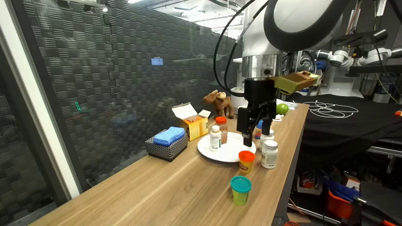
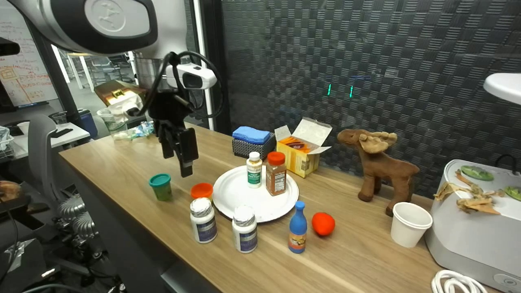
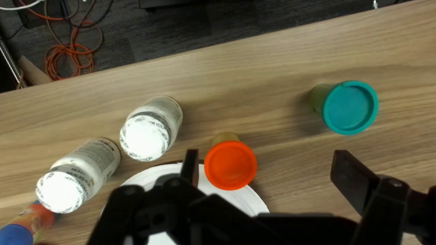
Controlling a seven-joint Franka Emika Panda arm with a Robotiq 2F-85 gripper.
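Note:
My gripper is open above the table, with nothing held between its fingers. Below it stands a Play-Doh tub with an orange lid (image 3: 231, 165), which in the wrist view appears between the fingers, closer to the left one. The tub is upright beside the white plate (image 1: 230, 155). A teal-lidded green tub (image 2: 161, 187) stands a little way off, nearer the table's free end. On the plate are a white bottle with a green label (image 2: 254, 170) and a red-capped spice jar (image 2: 276, 174).
Two white pill bottles (image 2: 203, 220) stand between plate and table edge, with a blue bottle (image 2: 297, 228) and red ball (image 2: 323, 224) past them. An open yellow box (image 1: 196, 124), a blue cloth (image 1: 169, 135) and a toy moose (image 2: 379, 166) line the back. The near-left tabletop is clear.

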